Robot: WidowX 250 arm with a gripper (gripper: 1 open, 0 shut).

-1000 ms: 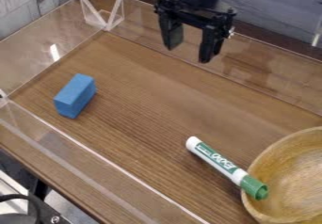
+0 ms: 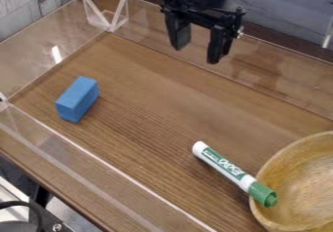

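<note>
My gripper point(image 2: 200, 36) hangs over the back middle of the wooden tray, black, its two fingers apart and pointing down with nothing between them. A blue block point(image 2: 77, 98) lies at the left. A white tube with a green cap point(image 2: 235, 173) lies at the front right, apart from the gripper.
A tan round bowl point(image 2: 305, 177) sits at the right front corner beside the tube. Tray walls run along the left and back. The middle of the floor is clear. A black object point(image 2: 18, 217) shows at the bottom left corner.
My gripper has shifted very slightly; the objects lie where they were.
</note>
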